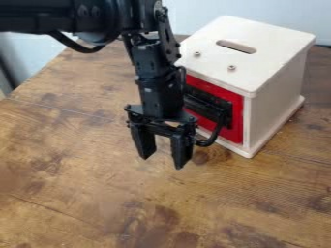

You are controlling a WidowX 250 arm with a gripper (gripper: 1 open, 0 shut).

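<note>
A black robot gripper [162,148] hangs over the wooden table, fingers pointing down and apart, open, with nothing between them. Just behind and to its right sits a pale wooden box [276,92] with a slot and two small knobs on top. Its front has a red panel [237,135] with a black piece, partly hidden by the arm and a cable.
The brown wooden table [91,194] is clear to the left and in the foreground. A pale wall lies beyond the table's back edge. The box occupies the back right.
</note>
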